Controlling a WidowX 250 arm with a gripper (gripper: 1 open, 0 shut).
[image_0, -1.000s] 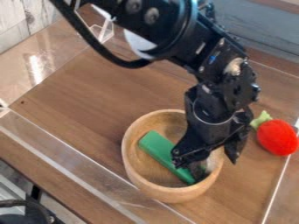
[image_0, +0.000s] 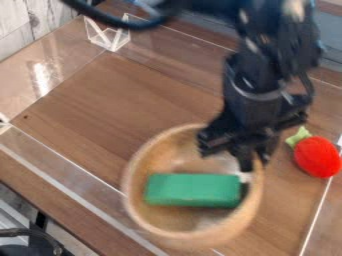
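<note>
A wooden bowl (image_0: 147, 188) sits at the front centre of the table, blurred. In it lies a green block (image_0: 186, 189). My black gripper (image_0: 237, 158) is over the bowl's right side, at the block's right end, and appears to be shut on something there; the blur hides whether that is the block or the bowl's rim.
A red tomato-like object (image_0: 317, 156) with a green top lies right of the bowl. The wooden table (image_0: 100, 105) is mostly clear at left and back. A clear plastic holder (image_0: 107, 33) stands at the back left.
The gripper has risen slightly. The bowl has shifted a little left and up toward the camera, and the green block in it now lies more level across the view.
</note>
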